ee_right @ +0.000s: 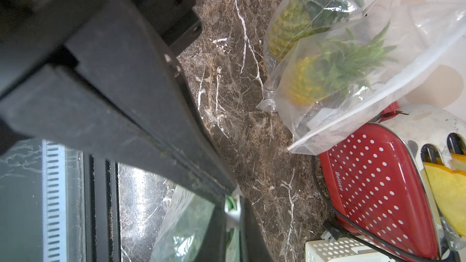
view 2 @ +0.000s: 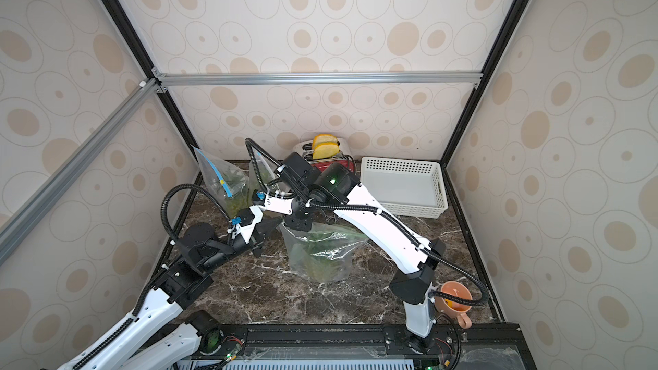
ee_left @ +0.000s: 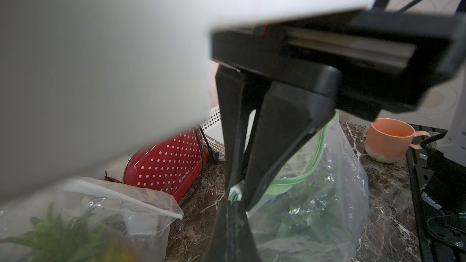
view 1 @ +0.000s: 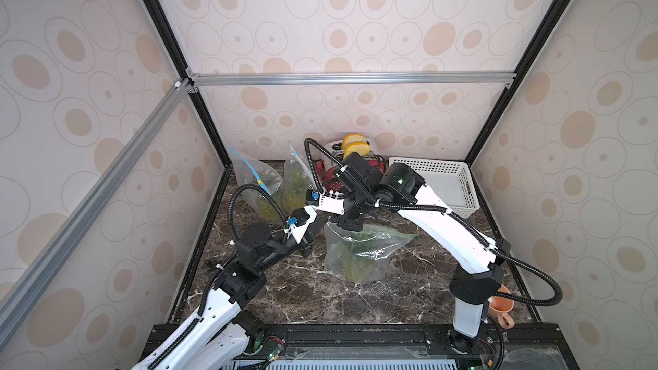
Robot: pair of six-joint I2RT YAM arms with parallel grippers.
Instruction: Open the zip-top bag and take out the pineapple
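Observation:
A clear zip top bag (view 1: 363, 257) with a green zip strip (ee_left: 315, 157) stands on the marble table near the middle. Green leaves (ee_left: 308, 228) show dimly through its plastic; the pineapple's body cannot be made out. My right gripper is shut on the zip end of this bag, where a small white and green piece (ee_right: 232, 203) shows between its fingertips. Tip to tip with it, my left gripper is shut right at that same piece. Whether thin plastic lies between the left fingers cannot be told.
Two more bagged pineapples stand at the back left, a blue-zip bag (view 1: 259, 178) and a white-zip bag (ee_right: 335, 72). Behind are a red dotted toaster (ee_right: 383, 184) and a white basket (view 2: 404, 185). A peach mug (view 2: 455, 298) sits front right. Table front is otherwise clear.

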